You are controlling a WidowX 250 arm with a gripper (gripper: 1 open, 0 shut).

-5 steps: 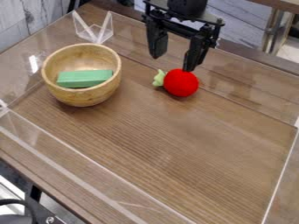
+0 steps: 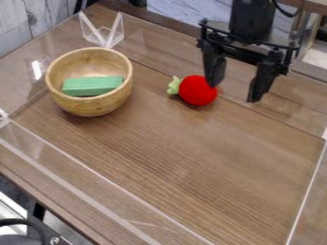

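Observation:
My black gripper (image 2: pixel 238 75) hangs at the upper right, open, its two fingers spread wide above the table. Just left of and below its left finger lies a red round object with a pale green top (image 2: pixel 198 92), like a strawberry or tomato, on the wooden table. Nothing shows between the fingers.
At the left stands a wooden bowl (image 2: pixel 90 102) holding a green block (image 2: pixel 90 86). The wooden table (image 2: pixel 179 172) is clear in the front and middle. A white clip-like piece is at the upper left, and a cable or dark part at the lower left corner.
My gripper has moved right and slightly lower in the view, away from over the red object, which stays in about the same place.

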